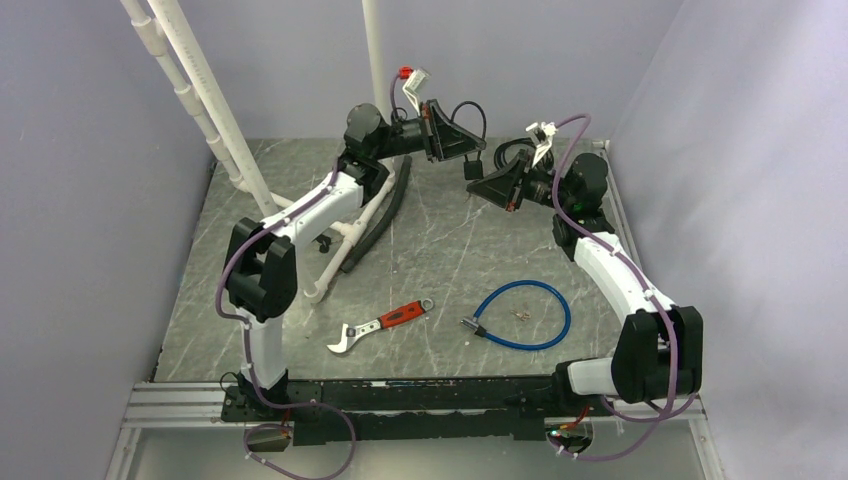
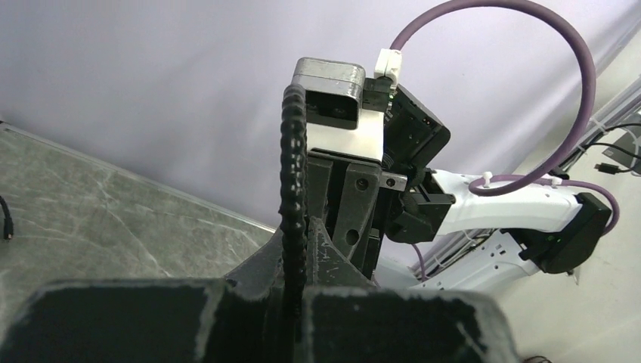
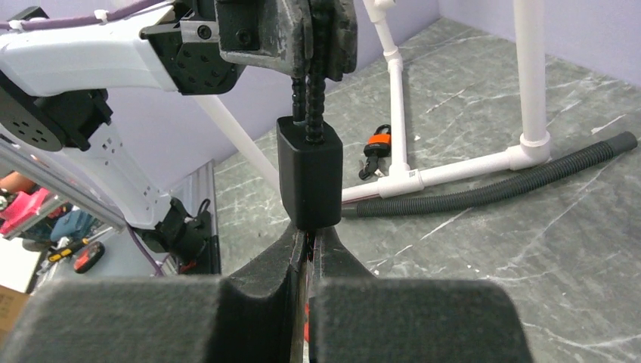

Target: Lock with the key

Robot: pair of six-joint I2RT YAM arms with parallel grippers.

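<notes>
A black lock body with a looped black cable shackle hangs in the air between the two arms. My left gripper is shut on the shackle; in the left wrist view the ribbed cable rises from between its fingers. From below, my right gripper meets the underside of the lock body, its fingers shut. No key shows clearly between its fingertips, and whether one sits in the lock's underside is hidden.
On the table lie a red-handled wrench, a blue cable lock and small metal pieces. White pipes and a grey hose stand behind and left. The middle of the table is clear.
</notes>
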